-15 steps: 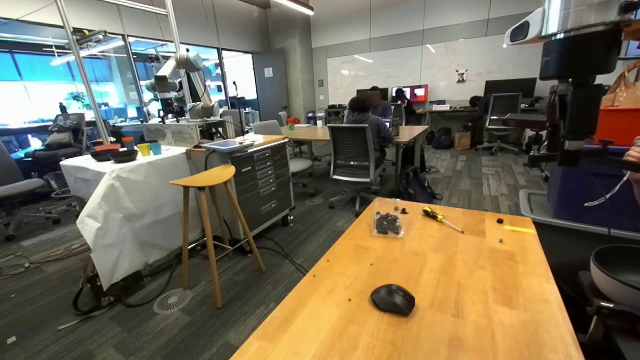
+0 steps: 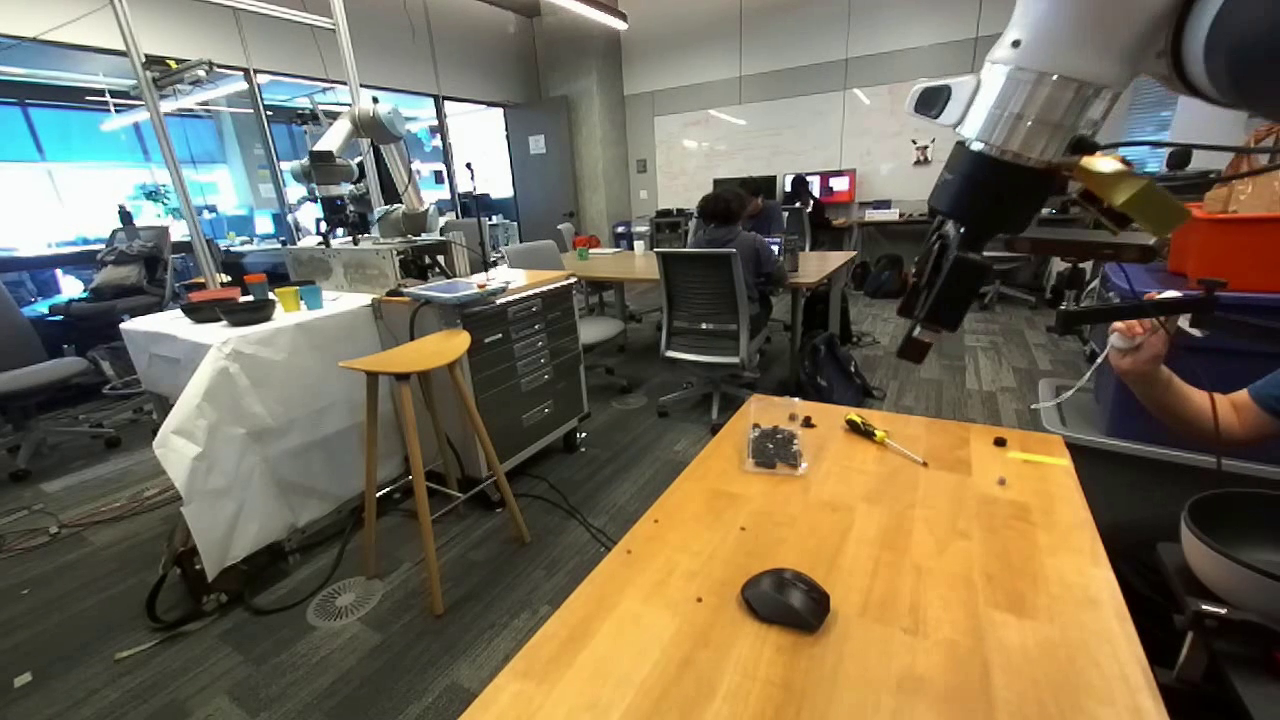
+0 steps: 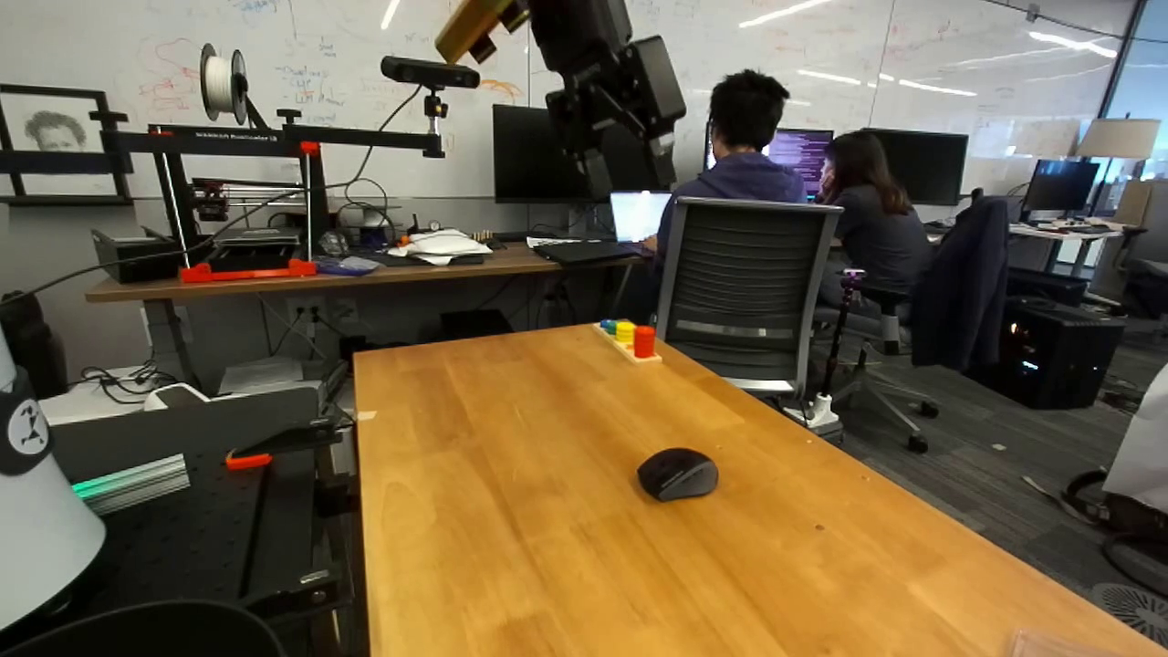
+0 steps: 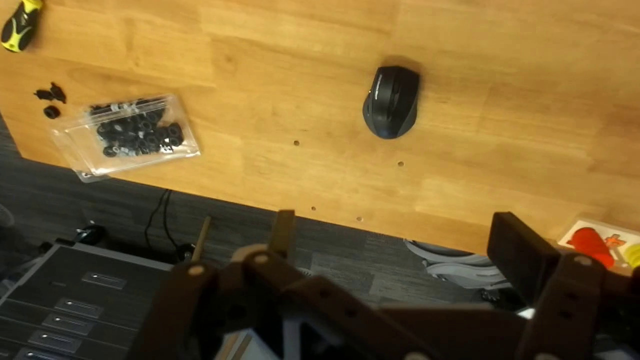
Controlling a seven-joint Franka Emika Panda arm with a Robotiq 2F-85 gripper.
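Observation:
A black computer mouse [image 2: 786,599] lies on the wooden table [image 2: 912,540], clear of everything around it. In the wrist view the mouse [image 4: 391,102] shows above the fingers, near the table's edge side. High over the table hangs my gripper [image 3: 635,170], well apart from the mouse. Its two fingers [image 4: 523,255] stand wide apart in the wrist view, with only floor and table edge seen between them. The gripper is open and empty.
A clear bag of small black parts [image 4: 141,135] and a yellow-black screwdriver [image 2: 882,437] lie at one end. A wooden toy with coloured pegs [image 3: 643,343] sits at another edge. Bare wood surrounds the mouse. A person's hand [image 2: 1140,354] shows beyond the table.
My arm has swung left in exterior view 1, over the table, and the gripper has tilted. The mouse and the other table items stay put. The person's hand shows more fully.

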